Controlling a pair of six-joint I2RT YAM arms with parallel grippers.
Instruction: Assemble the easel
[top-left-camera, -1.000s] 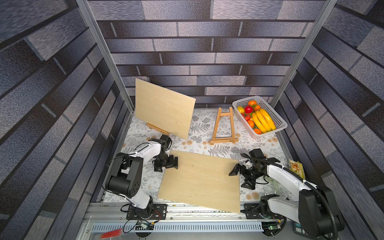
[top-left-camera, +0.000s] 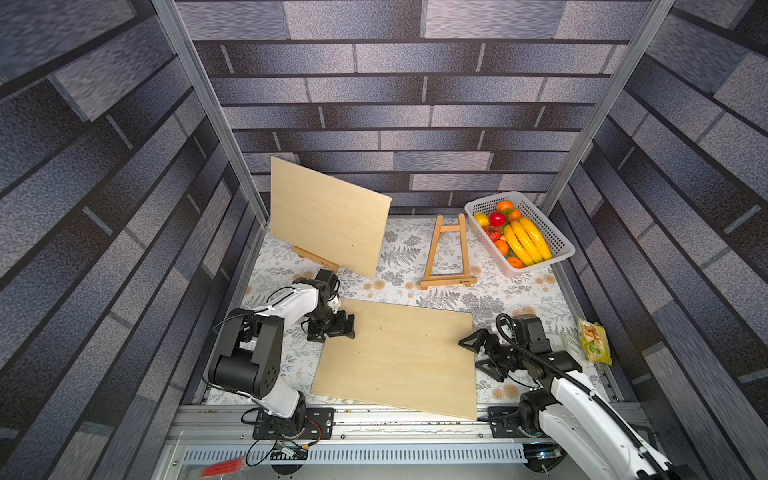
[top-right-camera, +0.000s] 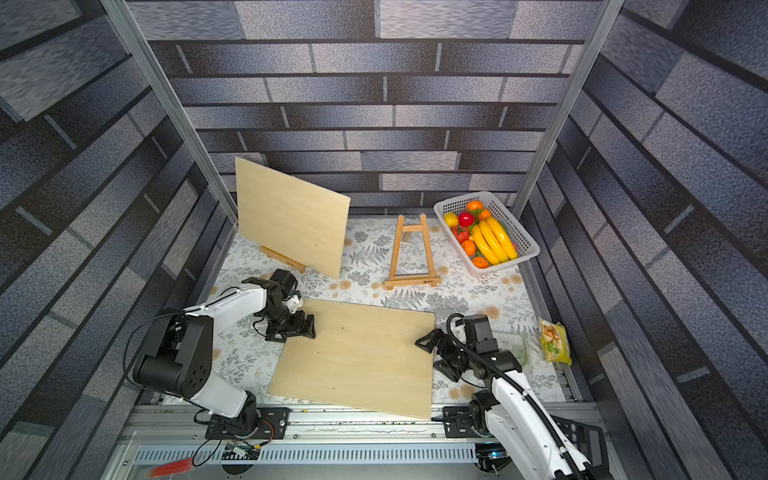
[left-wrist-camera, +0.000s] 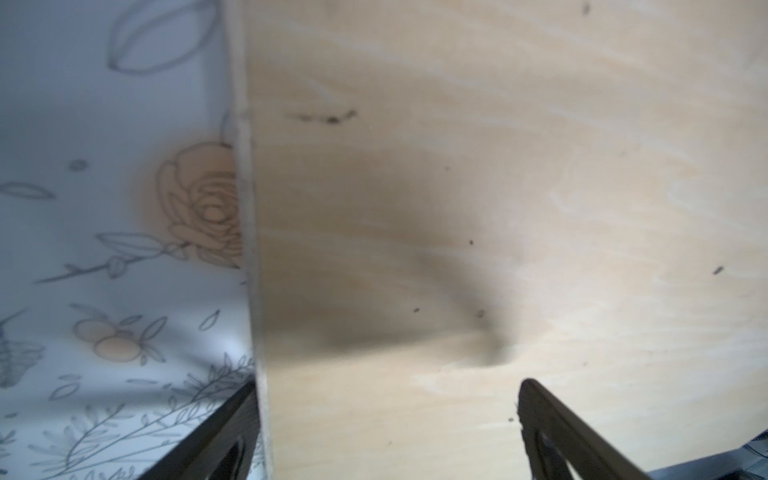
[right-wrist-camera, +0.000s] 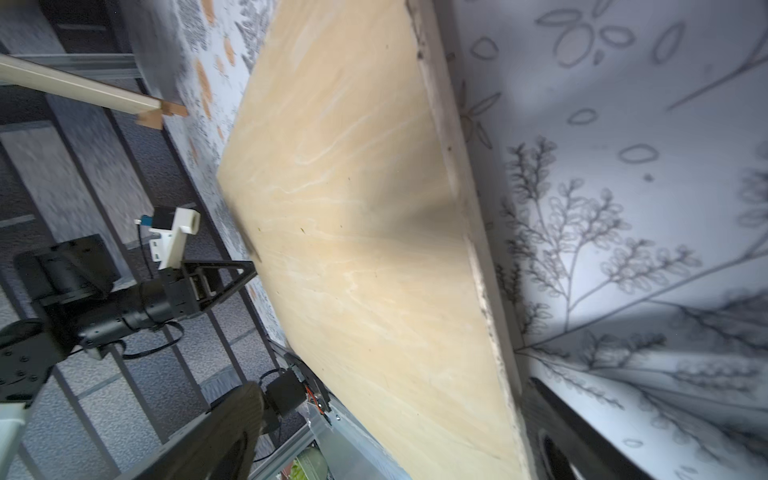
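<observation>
A flat wooden board (top-left-camera: 404, 360) lies on the table between both arms. My left gripper (top-left-camera: 334, 329) is open around its left edge, one finger (left-wrist-camera: 552, 432) over the board and the other by the edge. At the board's right edge my right gripper (top-left-camera: 478, 354) is also open, one finger over the wood and the other outside it; whether they touch it I cannot tell. The bare small easel (top-left-camera: 448, 252) stands behind the board. At the back left, a second board (top-right-camera: 293, 216) leans upright on another easel (top-right-camera: 282, 257), mostly hidden behind it.
A grey basket (top-left-camera: 560, 249) of fruit and vegetables sits at the back right. A yellow packet (top-left-camera: 594, 341) lies by the right wall. Patterned tabletop (top-left-camera: 400, 276) is clear between the flat board and the bare easel.
The flat board has shifted slightly left and turned a little. My right arm has swung its elbow toward the front, its gripper staying at the board's right edge. My left arm has barely moved.
</observation>
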